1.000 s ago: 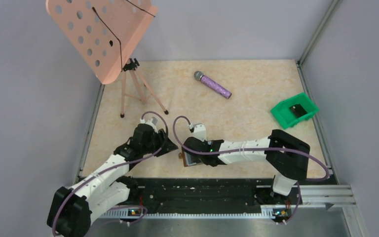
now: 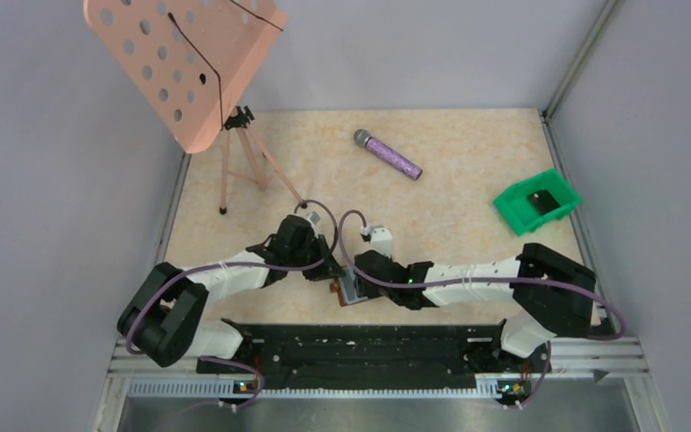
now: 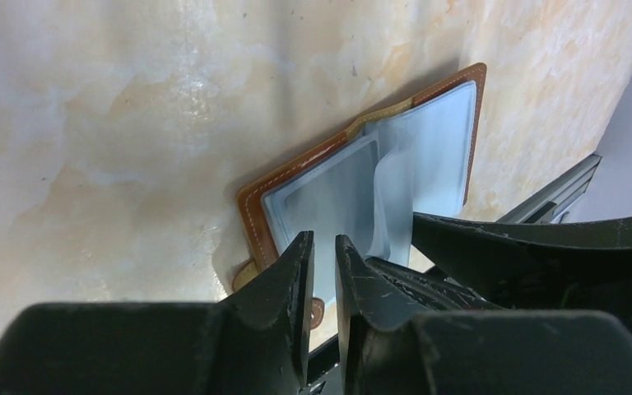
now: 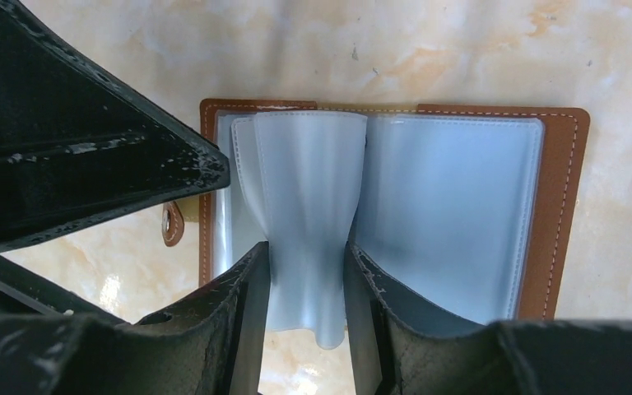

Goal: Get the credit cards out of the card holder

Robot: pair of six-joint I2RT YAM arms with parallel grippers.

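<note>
The open card holder, brown with stitched edges, lies flat on the table with clear sleeves inside. In the right wrist view, my right gripper is shut on the clear sleeves, which bend up between its fingers. The other half shows a flat, bluish clear pocket. My left gripper is slightly open, a narrow gap between its fingertips, above the holder's left half; nothing shows between them. I cannot make out separate credit cards through the sleeves.
A snap tab sticks out at the holder's left edge. Farther back lie a purple microphone and a green basket containing a dark item. A pink tripod stand is at back left. Both grippers are close together.
My left gripper has moved right, from beside the holder to over its left side. My right arm has shifted slightly right, uncovering more of the holder's left part.
</note>
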